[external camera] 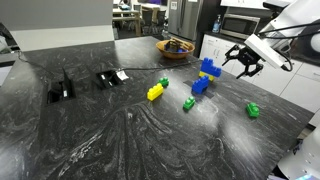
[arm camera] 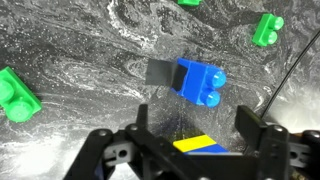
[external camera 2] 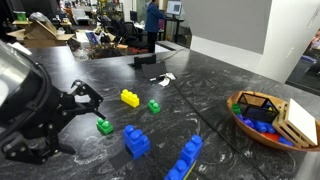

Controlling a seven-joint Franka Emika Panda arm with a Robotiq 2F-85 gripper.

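Nothing is between the spread fingers of my gripper (external camera: 236, 65), which hangs above the table on the right side of exterior view 1. In the wrist view, the gripper has a blue-and-yellow brick stack (arm camera: 198, 143) partly hidden below it. That stack (external camera: 209, 69) stands left of the gripper in exterior view 1, blue on top with yellow under it. Beside it lies a single blue brick (external camera: 200, 86), seen in the wrist view as a blue brick (arm camera: 200, 83) ahead of the fingers. Exterior view 2 has the gripper (external camera 2: 80, 126) at the left, near a green brick (external camera 2: 104, 126).
A yellow brick (external camera: 155, 92) and green bricks (external camera: 189, 103) lie around the middle of the dark table, with another green brick (external camera: 253, 111) at the right. A filled bowl (external camera: 178, 47) stands at the back. Black objects (external camera: 60, 90) sit at the left. The front is clear.
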